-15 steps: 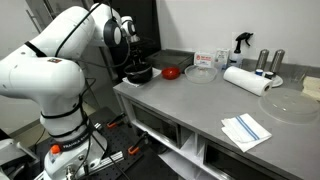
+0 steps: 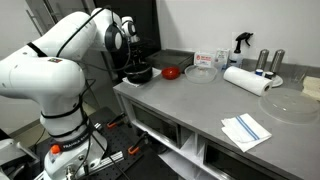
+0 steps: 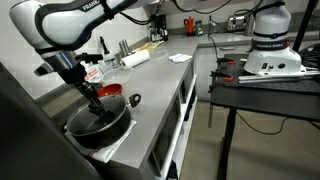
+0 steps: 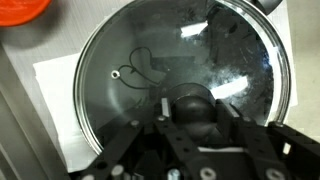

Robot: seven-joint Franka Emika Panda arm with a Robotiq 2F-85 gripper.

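Observation:
A dark pot (image 3: 112, 138) stands at the far end of the counter, with a glass lid (image 4: 130, 65) over it. The lid has a metal rim and a round black knob (image 4: 190, 100). From above, my gripper is shut on this knob, one finger on either side. In exterior view 1 the pot (image 2: 138, 76) is small and the arm partly covers it, so the fingertips cannot be made out there. Whether the lid rests fully on the pot or is slightly raised, I cannot tell.
A red bowl (image 2: 168, 73) sits beside the pot. White paper (image 4: 58, 88) lies under the pot. Farther along are a clear bowl (image 2: 199, 74), a paper towel roll (image 2: 247, 81) and a folded cloth (image 2: 245, 130). The counter's middle (image 2: 190, 105) is clear.

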